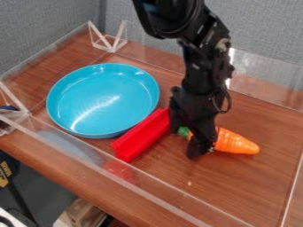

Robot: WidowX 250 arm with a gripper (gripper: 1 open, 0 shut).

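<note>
My black gripper (196, 133) is low over the wooden tabletop, at the green-topped end of an orange toy carrot (235, 143), whose body extends to the right. The fingers partly cover the carrot, and I cannot tell whether they are open or shut on it. A red oblong object (140, 135) lies just left of the gripper, and a light blue plate (102, 97) rests at the upper left.
A clear plastic wall (270, 92) edges the table (254, 186), with white brackets (108, 40) at the back left corner. The right front of the tabletop is bare.
</note>
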